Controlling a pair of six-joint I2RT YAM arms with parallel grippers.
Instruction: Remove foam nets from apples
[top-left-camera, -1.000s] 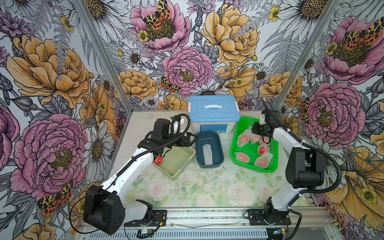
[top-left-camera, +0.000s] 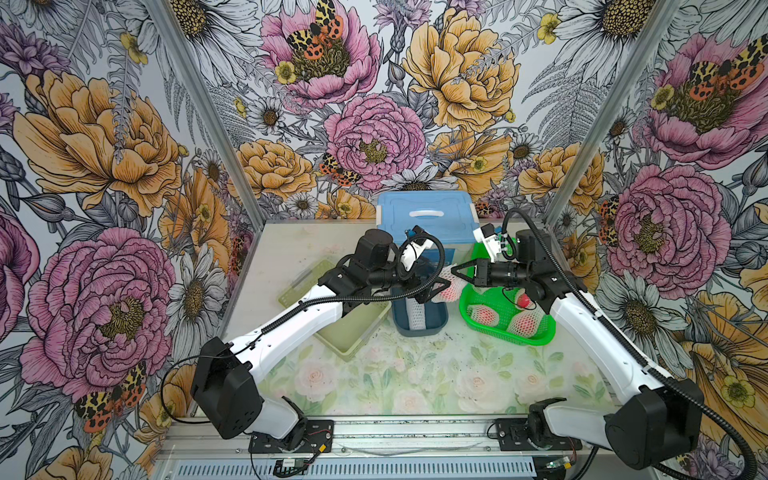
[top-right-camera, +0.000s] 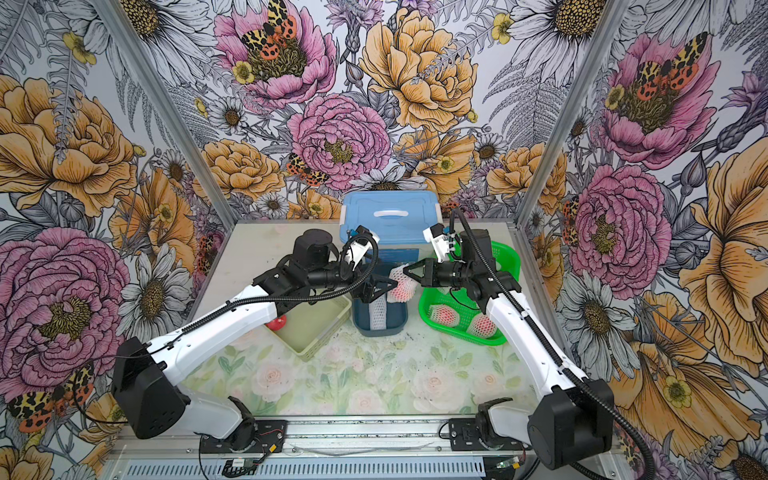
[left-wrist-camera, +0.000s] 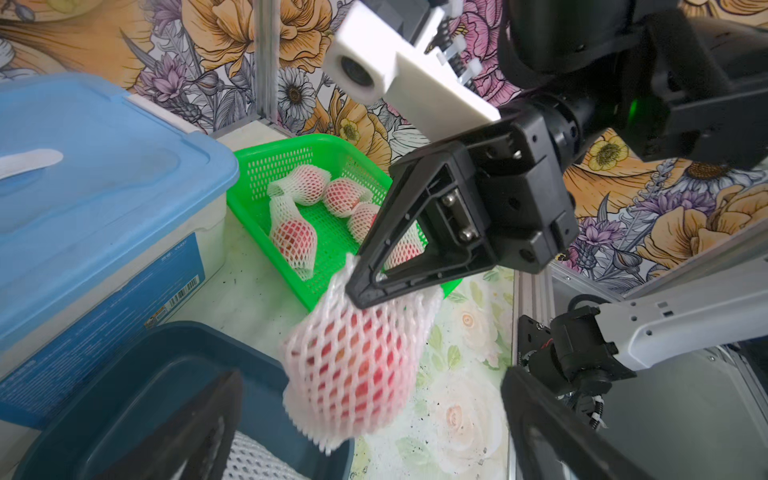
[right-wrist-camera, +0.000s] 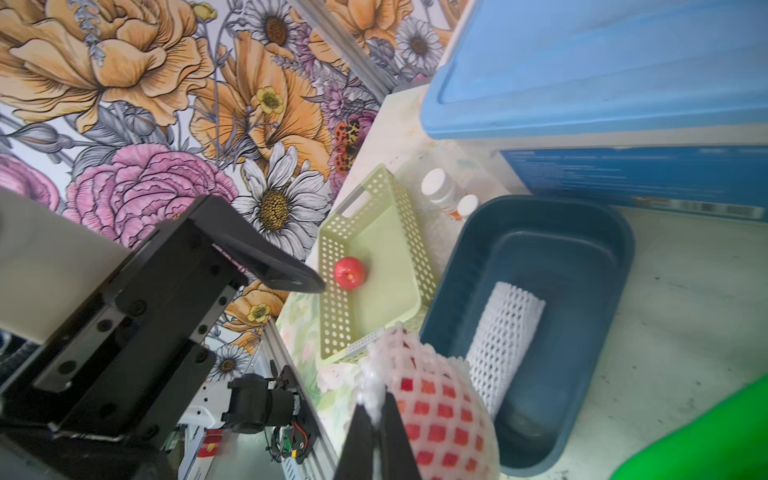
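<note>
A netted apple (left-wrist-camera: 356, 368) hangs from my right gripper (top-right-camera: 412, 272), which is shut on the white foam net near its top, above the dark blue bin. My left gripper (top-right-camera: 376, 286) faces it from the left, open, with the apple between and beyond its blurred fingertips. In the dark blue bin (right-wrist-camera: 576, 344) lies an empty foam net (right-wrist-camera: 504, 328). A bare red apple (right-wrist-camera: 349, 272) sits in the olive basket (right-wrist-camera: 388, 192). The green basket (left-wrist-camera: 248, 216) holds several more netted apples.
A lidded blue storage box (top-left-camera: 428, 208) stands behind the dark bin. Small white bottles (right-wrist-camera: 438, 188) stand beside the olive basket. The front of the table (top-left-camera: 416, 384) is clear.
My right gripper has swung left from the green basket, bringing a netted apple over the dark bin. My left arm has moved right, from above the olive basket toward it.
</note>
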